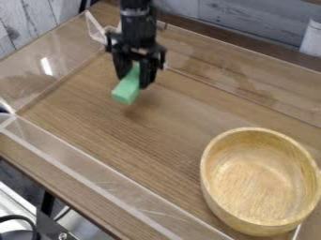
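Observation:
A dark robot arm comes down from the top centre, blurred, with its gripper (137,66) at the upper left of the wooden table. The gripper is shut on a green object (126,89), which hangs below the fingers. Whether the object touches the table cannot be told.
A large empty wooden bowl (251,180) stands at the lower right. A white cylindrical item (311,37) is at the back right edge. The middle and left of the table (113,159) are clear.

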